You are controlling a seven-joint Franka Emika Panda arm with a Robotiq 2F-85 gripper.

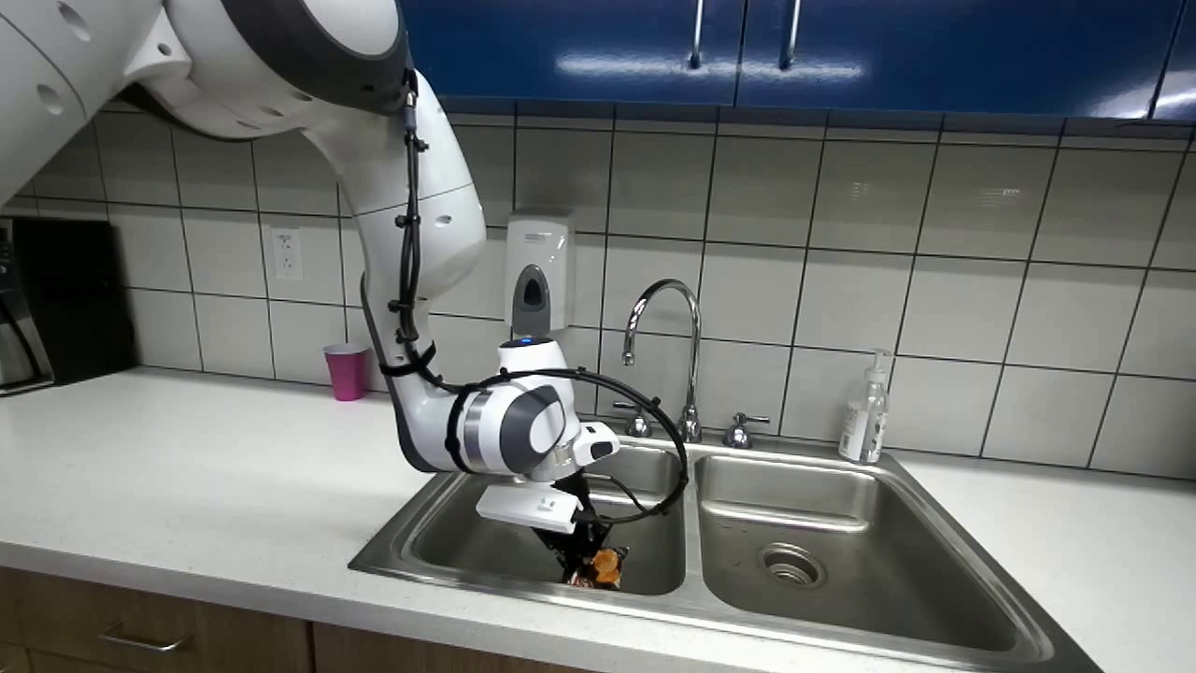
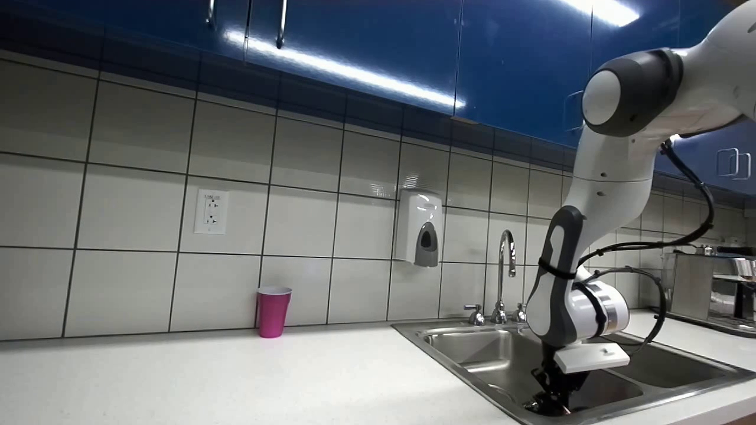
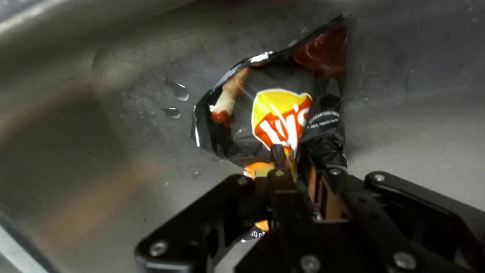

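Note:
Down in the left sink basin is a black Lay's chip bag with a yellow and red logo, crumpled under my gripper. My black fingers stand close together across the bag's middle, slightly parted. Some of its material shows at the fingertips, but whether they pinch it is unclear. From the first exterior view, an orange patch of the bag shows low in the basin, with the front rim hiding part of it. In the second exterior view my gripper reaches deep into the sink, its tips hard to make out.
The sink rim and the divider border the left basin. The right basin is empty. Behind stand the faucet and a soap bottle; a pink cup is on the counter at left.

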